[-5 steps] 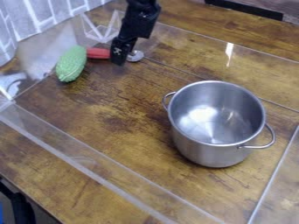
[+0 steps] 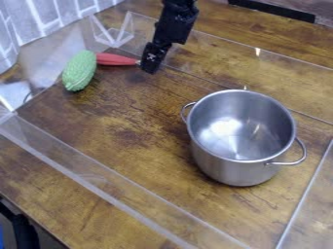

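My black gripper (image 2: 151,60) reaches down from the top centre to the right end of a red-handled utensil (image 2: 120,60) at the back left; its fingers are too small and dark to read. Left of that lies a green corn-cob-shaped item (image 2: 78,71). A steel pot (image 2: 244,136) with two handles stands empty at the right.
The wooden table (image 2: 117,146) has clear room in the centre and front. Clear plastic walls (image 2: 117,209) border the area, and a silvery crumpled material lies at the far left edge.
My gripper has shifted slightly right and down over the utensil's right end, now covering the silver part that showed there earlier. The pot and green item are unchanged.
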